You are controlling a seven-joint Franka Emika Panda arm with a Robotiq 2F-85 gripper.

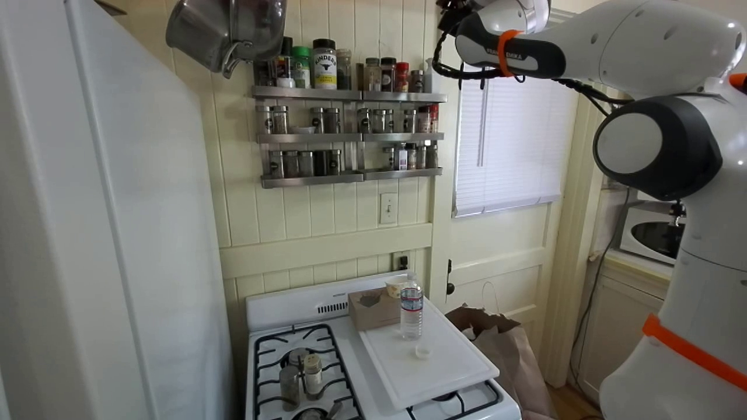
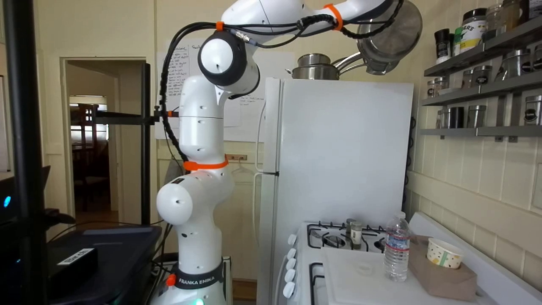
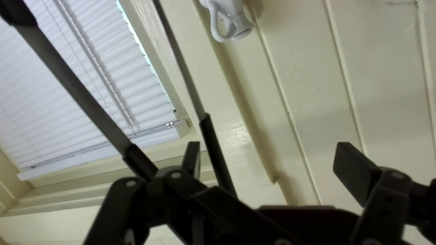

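Note:
In the wrist view my gripper stands open, its two dark fingers wide apart and only the cream panelled wall [image 3: 376, 81] behind the gap. Both exterior views cut the gripper off at or near the top edge. On the stove's white board [image 1: 448, 367] stands a clear water bottle [image 1: 411, 311], upright, with a small white lid-like piece [image 1: 423, 352] near it. Behind it a patterned paper cup [image 2: 444, 252] rests on a brown box [image 2: 442, 279]. Two spice jars [image 1: 313, 374] stand on the left burners. All of these are far below the arm.
Wall shelves [image 1: 311, 137] full of spice jars are left of the arm. Steel pots [image 1: 227, 31] hang near the white fridge [image 2: 345, 147]. A blind [image 3: 81, 81] covers the door window, and a paper bag [image 1: 504, 350] stands beside the stove.

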